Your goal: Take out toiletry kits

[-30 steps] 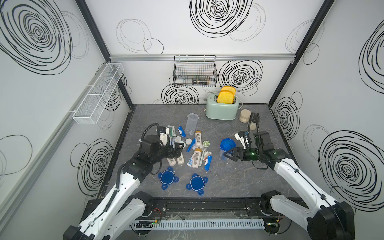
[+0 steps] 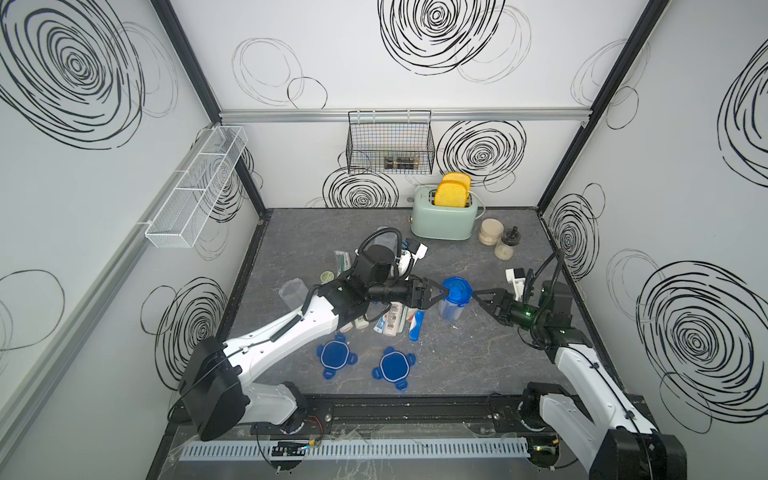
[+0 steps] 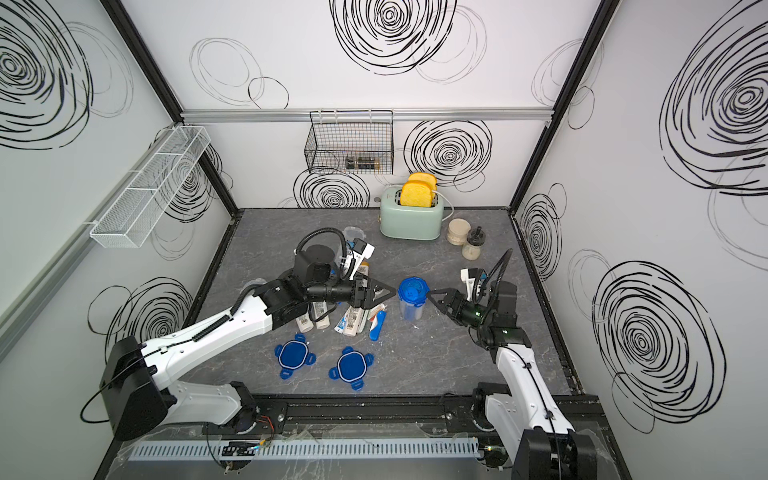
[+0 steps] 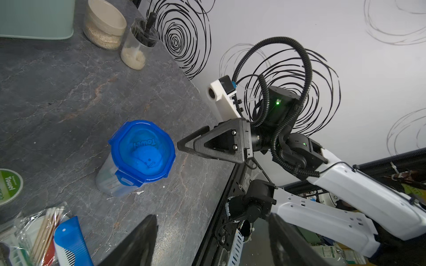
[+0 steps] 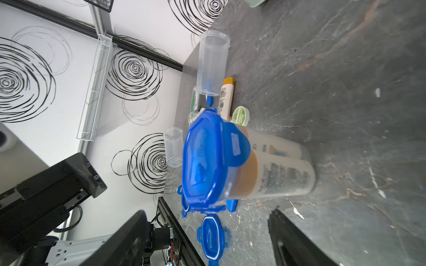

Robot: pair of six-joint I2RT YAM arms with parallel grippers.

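A clear canister with blue lid (image 2: pixel 456 292) (image 3: pixel 413 296) (image 5: pixel 208 159) stands upright; bottles show through its wall in the right wrist view. My left gripper (image 2: pixel 436 292) (image 3: pixel 384 294) is just left of it, open, its fingers blurred in its own wrist view. My right gripper (image 2: pixel 481 296) (image 3: pixel 436 296) is just right of it, open, empty. Loose toiletries, among them a green Towel tin (image 4: pixel 9 185), a blue comb (image 4: pixel 71 239) and bagged items, lie left of the canister. Two blue lids (image 2: pixel 394 366) (image 2: pixel 336 355) lie at the front.
A mint toaster (image 2: pixel 442 220) with yellow slices, a beige jar (image 2: pixel 490 232) and a glass container (image 2: pixel 505 248) stand at the back right. An empty clear container (image 5: pixel 212 62) lies behind the toiletries. Wire baskets hang on the walls.
My left gripper has moved right from over the toiletries to beside the lidded canister. My right gripper has shifted slightly right and back, turning toward the canister's lid.
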